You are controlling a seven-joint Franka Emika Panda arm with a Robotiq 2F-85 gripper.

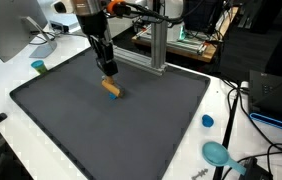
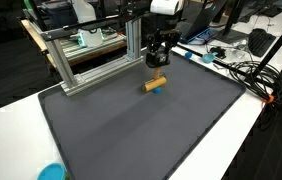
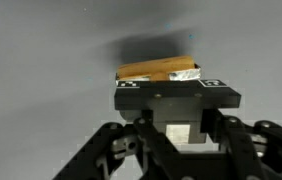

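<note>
A wooden piece [image 1: 111, 87], shaped like a small mallet, hangs from my gripper [image 1: 106, 74] over the dark mat. In exterior view 2 its thick wooden head [image 2: 155, 85] lies crosswise below a short upright stem [image 2: 159, 73] that runs up between the fingers. My gripper [image 2: 161, 63] is shut on that stem. A small blue object [image 1: 114, 97] shows just under the head; whether the two touch, I cannot tell. In the wrist view, part of the wooden head [image 3: 159, 69] sticks out past the dark fingers, which hide the grasp itself.
The dark mat [image 1: 101, 130] is mostly bare. A metal frame [image 2: 91, 77] stands along one side. On the white table lie a small blue lid [image 1: 207, 121] and a light-blue bowl-like thing [image 1: 217, 154]. A green cup [image 1: 39, 67] with a blue top sits past the mat's edge.
</note>
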